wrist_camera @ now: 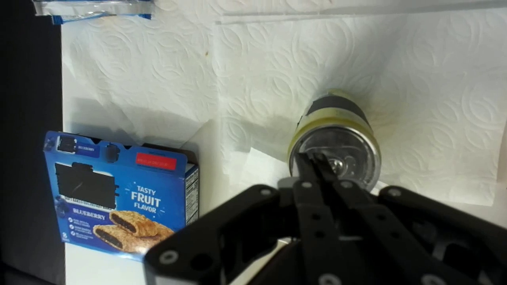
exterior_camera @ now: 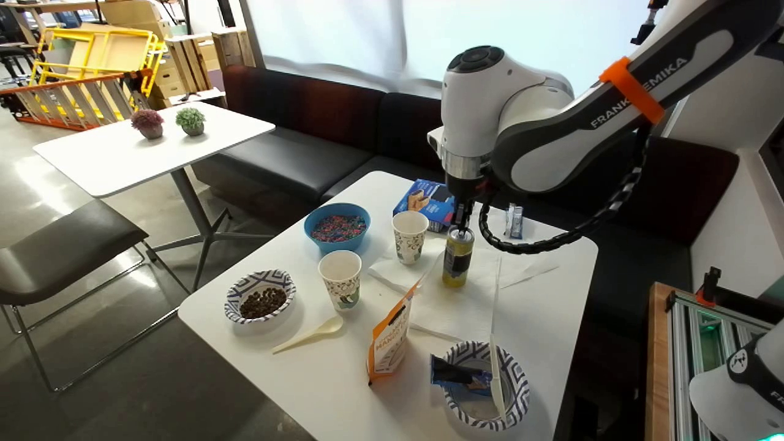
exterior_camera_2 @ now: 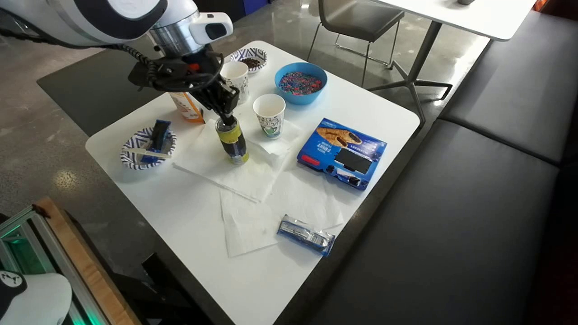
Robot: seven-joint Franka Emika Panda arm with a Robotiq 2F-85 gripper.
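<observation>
A yellow can with a dark band (exterior_camera: 457,258) stands on white paper towels (exterior_camera: 459,305) in exterior view 1, leaning a little to the right at its top. My gripper (exterior_camera: 461,226) points down onto the can's lid. In the wrist view the two fingers are almost together over the metal lid (wrist_camera: 356,147), shut on the can at its top. The gripped part, perhaps the pull tab, is hidden under the fingertips. Exterior view 2 shows the can (exterior_camera_2: 234,145) beneath the gripper (exterior_camera_2: 230,120), its base at the towel.
Close to the can stand a paper cup (exterior_camera_2: 271,116) and a blue snack box (exterior_camera_2: 341,154). A second cup (exterior_camera: 342,280), a blue bowl (exterior_camera: 339,226), an orange pouch (exterior_camera: 389,338) and patterned bowls surround them. A wrapped bar (exterior_camera_2: 306,235) lies near the table edge.
</observation>
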